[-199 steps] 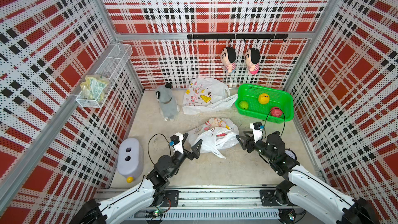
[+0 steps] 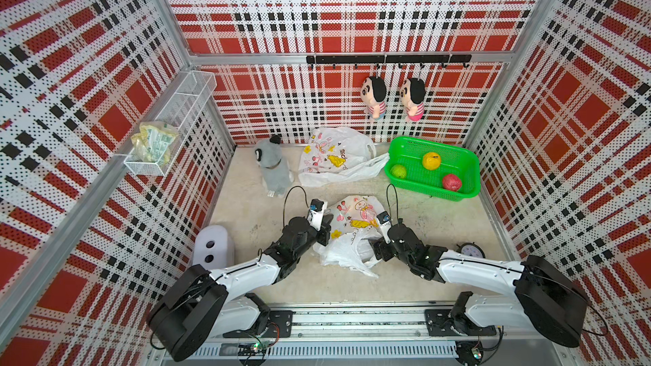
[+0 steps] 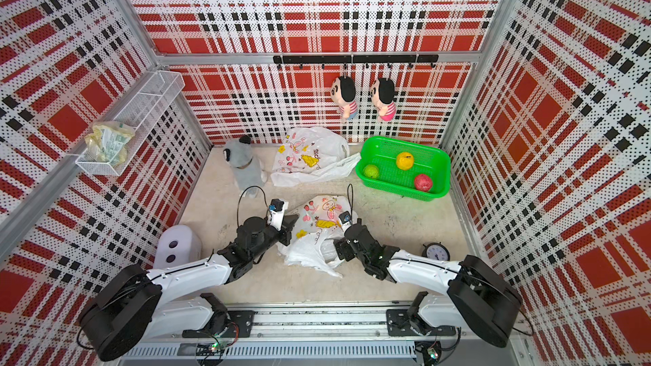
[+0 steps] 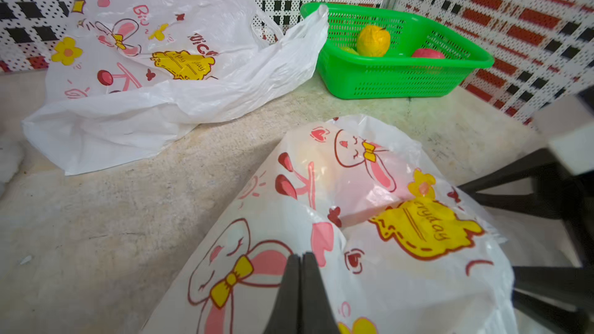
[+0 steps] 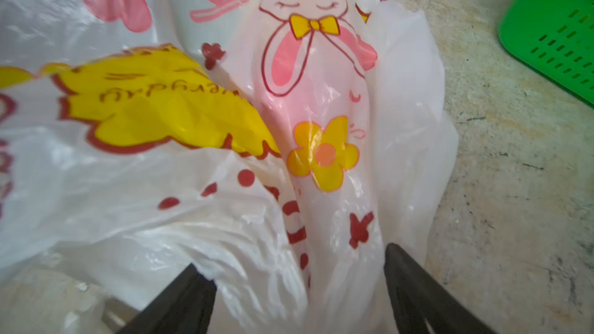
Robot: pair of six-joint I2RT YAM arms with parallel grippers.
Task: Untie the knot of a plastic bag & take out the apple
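A printed white plastic bag (image 2: pixel 352 217) lies crumpled at the front middle; a pale shape shows through it in the left wrist view. Whether it is knotted or holds an apple, I cannot tell. My left gripper is shut at the bag's left side, nothing visible between its fingers, which point over the printed film. My right gripper is low at the bag's right, open, with loose film lying between and around its fingertips.
A second bag (image 2: pixel 335 156) lies at the back, beside a grey plush toy (image 2: pixel 273 166). A green basket (image 2: pixel 464 159) with several fruits stands back right. A lilac object (image 2: pixel 212 250) is at left, a round dial (image 3: pixel 436 252) at right.
Over the last second both grippers moved inward onto the front bag, the left from front left, the right from the right. The left has shut; more of the bag's print now shows.
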